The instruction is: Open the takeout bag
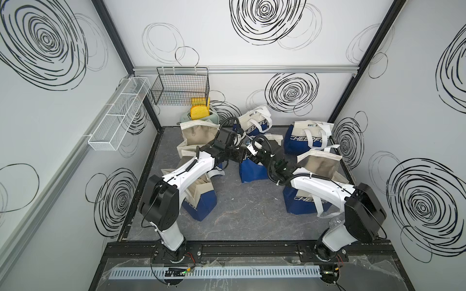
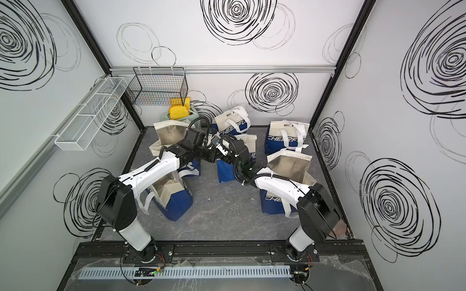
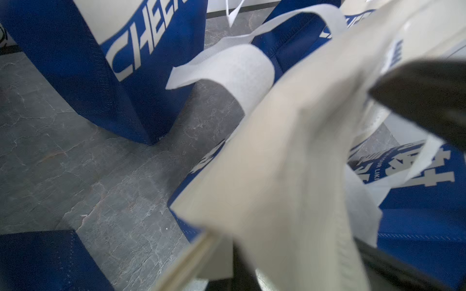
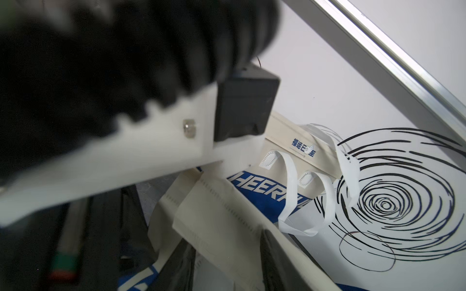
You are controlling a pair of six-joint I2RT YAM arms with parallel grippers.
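A blue takeout bag with a cream top stands at the middle of the floor, its upper part mostly behind the two grippers. In the right wrist view, my right gripper is partly open, with the cream flap running between its fingers. Blurred cream cloth fills the centre of the left wrist view. The left gripper is shut beside the right one at the bag's top. Cloth hides its fingertips, so whether any fabric is pinched there is unclear.
Open bags stand at the left and right. Behind are two upright bags with loop handles, one at the back centre and one at back right. A wire basket hangs on the back wall. Bare floor lies in front.
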